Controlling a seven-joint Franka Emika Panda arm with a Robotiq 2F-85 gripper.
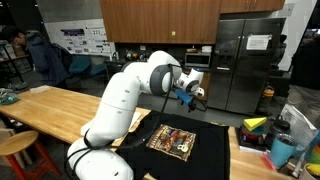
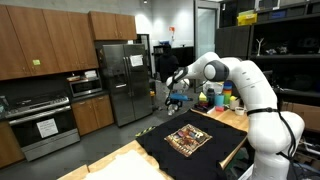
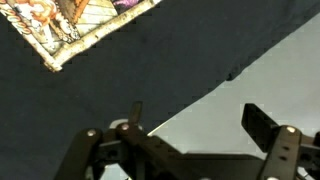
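My gripper stands open, its two dark fingers wide apart at the bottom of the wrist view, with nothing between them. Below it in that view are the black cloth and the cloth's edge against a pale surface. A square picture with a colourful, busy pattern is printed on the cloth. Part of the picture shows at the wrist view's upper left, apart from the fingers. In exterior view 1 the gripper hangs over the cloth's far part, beyond the picture.
On the right of exterior view 1 stand a blue container, colourful items and other clutter. A wooden stool is at the left. Much of the black cloth around the picture is bare.
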